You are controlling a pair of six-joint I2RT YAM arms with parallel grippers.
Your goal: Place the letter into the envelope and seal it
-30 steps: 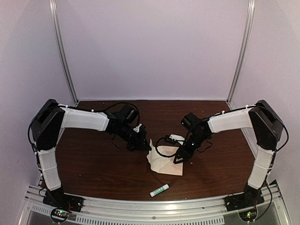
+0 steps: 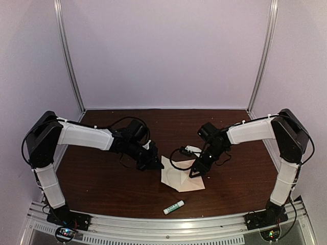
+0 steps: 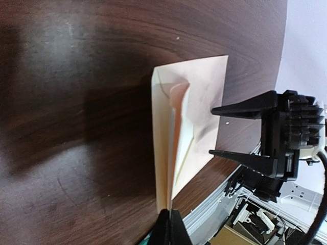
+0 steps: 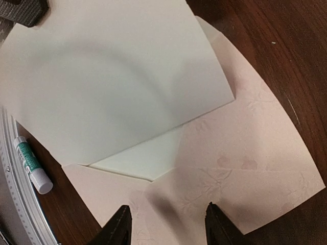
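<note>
The pale pink envelope (image 2: 184,182) lies at the table's centre, with white letter paper (image 4: 112,92) on it. In the left wrist view, folded paper (image 3: 161,132) stands up along one side. My left gripper is shut on that paper's near end. My right gripper is open over the pink paper, its two fingertips apart; from the left wrist view they are at the envelope's right part. Where exactly the letter sits relative to the pocket is hard to tell.
A glue stick (image 2: 173,207) lies near the front edge, below the envelope. The table (image 2: 92,178) is clear at left, right and back. Metal rails border the front.
My left gripper has moved slightly left and toward the front, and the paper has shifted, its front corner now farther right and lower. The right arm looks nearly unmoved.
</note>
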